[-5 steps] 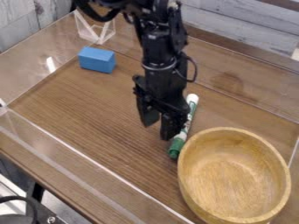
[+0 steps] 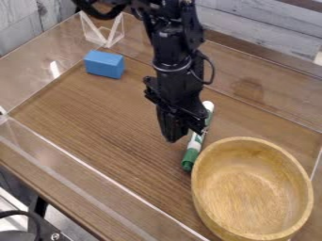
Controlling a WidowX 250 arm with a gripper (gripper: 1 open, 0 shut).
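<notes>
My black gripper [image 2: 170,120] hangs over the middle of the wooden table, just left of a long object with a white upper part and a green lower part [image 2: 191,153], which lies along the table, its upper part partly hidden behind the gripper. I cannot see clearly whether anything is between the fingers.
A large yellow oval bowl [image 2: 251,202] fills the lower right, close to the green end. A blue block [image 2: 104,63] and a clear angular object [image 2: 98,28] are at the upper left. The left and lower middle of the table [image 2: 88,151] are clear.
The gripper has risen somewhat from where it was a second ago. The white and green object appears to lie where it was.
</notes>
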